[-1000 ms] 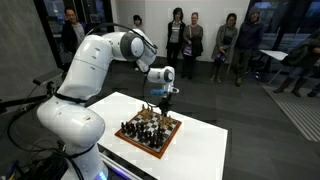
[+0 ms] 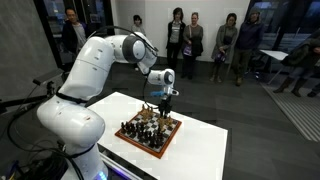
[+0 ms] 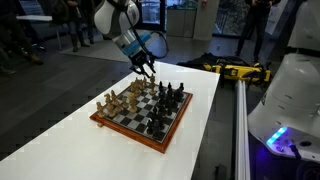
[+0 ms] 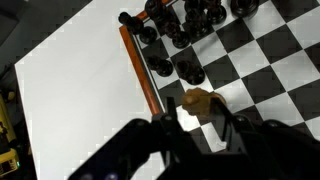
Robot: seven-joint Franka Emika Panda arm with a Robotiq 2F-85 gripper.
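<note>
A chessboard [image 2: 141, 149] with a brown wooden rim lies on the white table, dark pieces [image 2: 152, 132] along one side and tan pieces [image 3: 119, 102] along the other. In the wrist view, my gripper reaches down over the board near its edge, fingers apart. A tan chess piece [image 4: 199, 101] shows between the fingertips; I cannot tell whether they touch it. From the second exterior view, the gripper [image 3: 150, 76] is at the board's far corner, close to tan pieces.
Dark pieces [image 4: 187, 71] stand close to the gripper in the wrist view. The white table [image 3: 70, 140] is bare around the board. Several people [image 2: 193, 40] stand behind the table, away from the arm.
The arm looks to be in nearly the same place as in the earlier exterior picture, with its gripper low at the board's far edge. No piece has visibly moved.
</note>
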